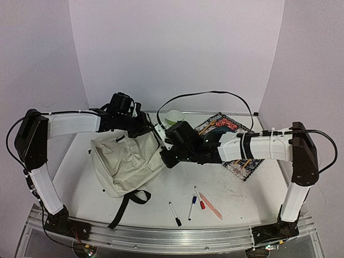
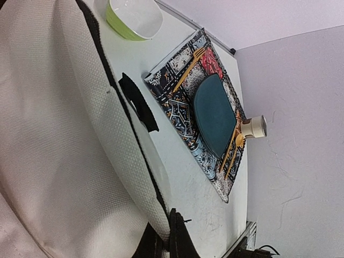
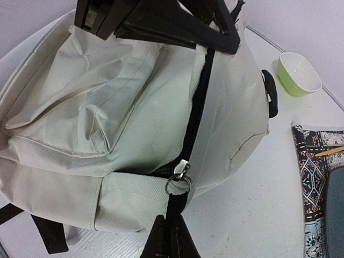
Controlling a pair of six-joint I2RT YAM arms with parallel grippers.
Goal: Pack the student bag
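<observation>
The off-white bag (image 1: 126, 161) lies on the left of the table, its zipper running along its right side. My left gripper is shut on the bag's rim along the black zipper edge; the right wrist view also shows its dark fingers (image 3: 223, 40) at that edge. Lower on the same zipper sits a metal slider (image 3: 183, 167) with a ring and a black pull tab (image 3: 176, 204). My right gripper is shut on the end of this tab. Inside the bag, the right wrist view shows only cloth folds.
A green-and-white bowl (image 2: 134, 19) stands behind the bag. On the right lies a patterned mat (image 2: 183, 115) with a dark blue plate (image 2: 215, 115), wooden cutlery and a cup (image 2: 254, 127) at its edge. Markers (image 1: 192, 207) and a pink strip (image 1: 211, 207) lie front centre.
</observation>
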